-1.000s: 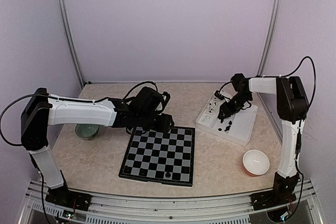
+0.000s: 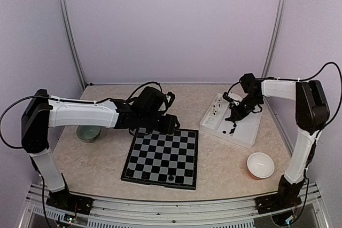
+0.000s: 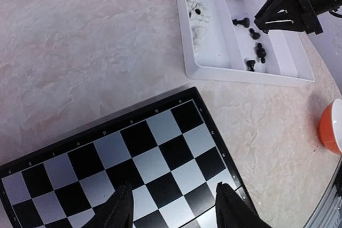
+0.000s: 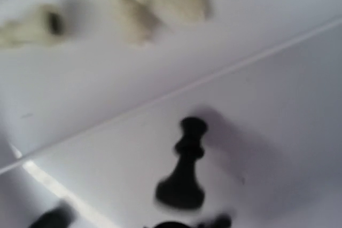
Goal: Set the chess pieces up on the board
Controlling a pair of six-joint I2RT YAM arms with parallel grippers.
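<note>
The black-and-white chessboard point(image 2: 164, 156) lies below my left gripper, which stands open with only board between its fingers. At the board's front edge in the top view stands a dark piece point(image 2: 171, 178). My right gripper is low over the white tray point(image 2: 240, 140), shut on a small black piece that barely shows at its tips. In the right wrist view, a black chess piece point(image 4: 184, 172) lies on the tray floor, and blurred white pieces point(image 4: 35, 28) lie across the divider. That gripper's fingers are hard to make out there.
More black pieces point(image 3: 261, 52) and white pieces point(image 3: 197, 12) lie in separate tray compartments. A white bowl point(image 2: 260, 165) stands at the front right, a green bowl point(image 2: 88, 133) at the left. Table between board and tray is clear.
In the top view, my right arm and gripper have shifted slightly to the right over the tray. The left arm is nearly still, and the board looks the same.
</note>
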